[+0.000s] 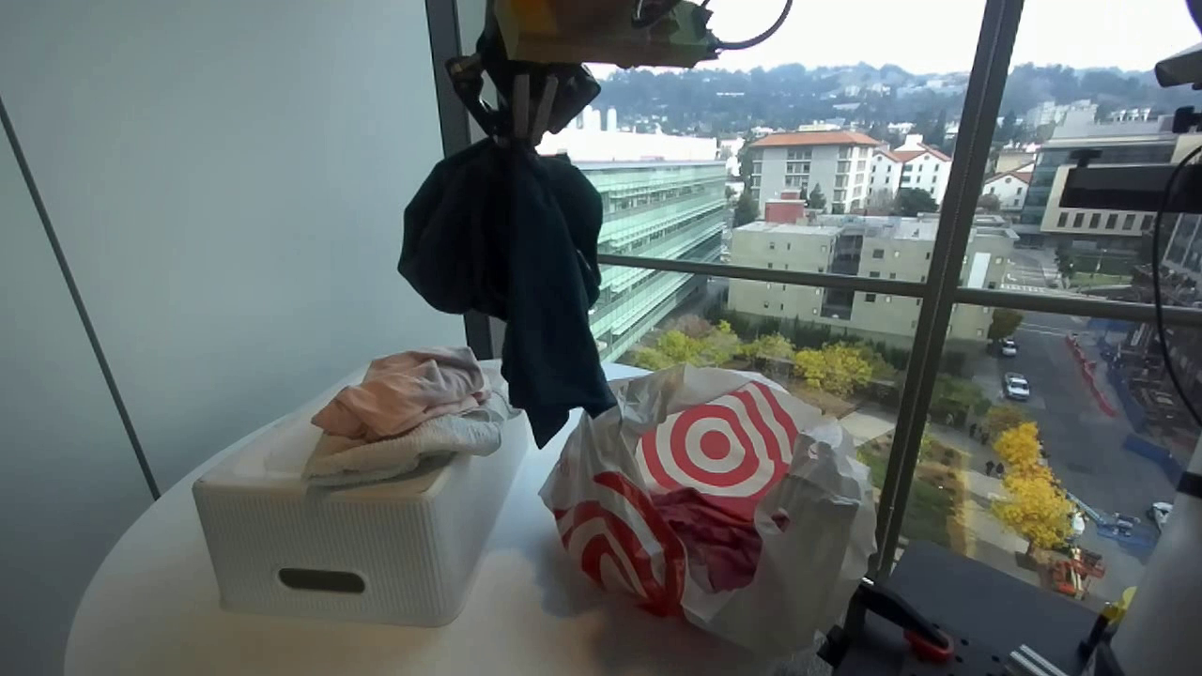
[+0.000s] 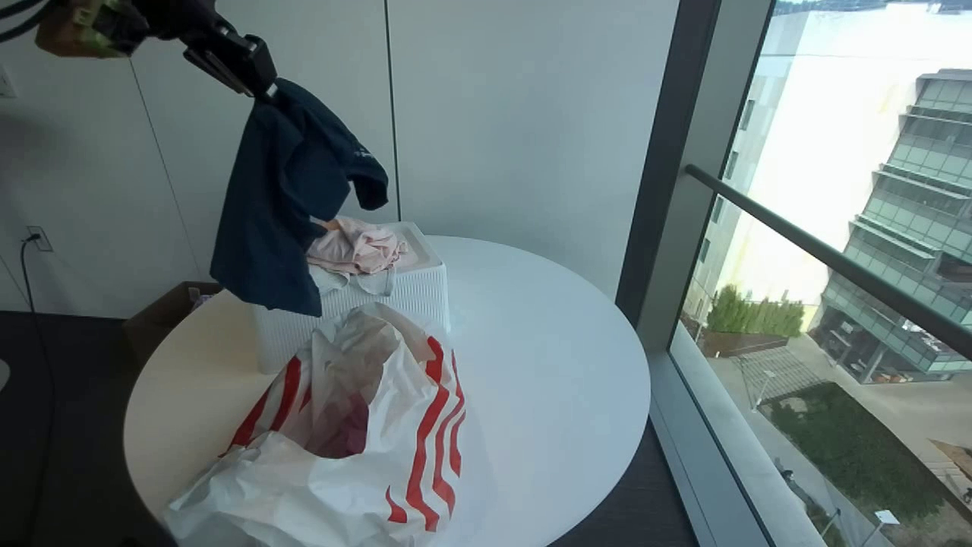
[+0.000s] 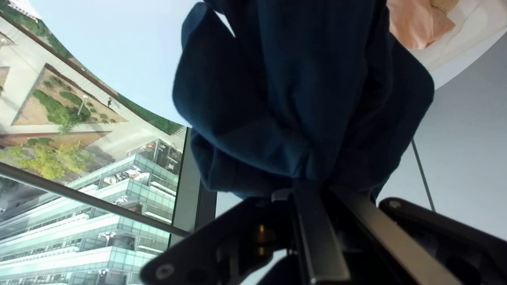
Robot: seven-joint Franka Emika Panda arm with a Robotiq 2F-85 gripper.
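A dark navy cloth [image 1: 552, 282] hangs in the air with my gripper [image 1: 527, 137] shut on its upper part. In the wrist view the bunched navy cloth [image 3: 304, 95] fills the space beyond the fingers [image 3: 317, 232]. Its longer end reaches down close to the left rim of a white plastic bag [image 1: 800, 552] with red target circles; whether they touch I cannot tell. Dark red cloth [image 1: 716, 539] shows in the bag's opening. Left of the bag, a pink cloth [image 1: 400, 392] lies over a pale cloth [image 1: 411, 447] on a white ribbed box [image 1: 327, 541].
Box and bag stand on a round white table [image 2: 547, 365], its window side clear in the second exterior view. Tall windows with a metal rail [image 2: 820, 255] rise beside the table. A brown carton [image 2: 164, 319] sits on the floor behind.
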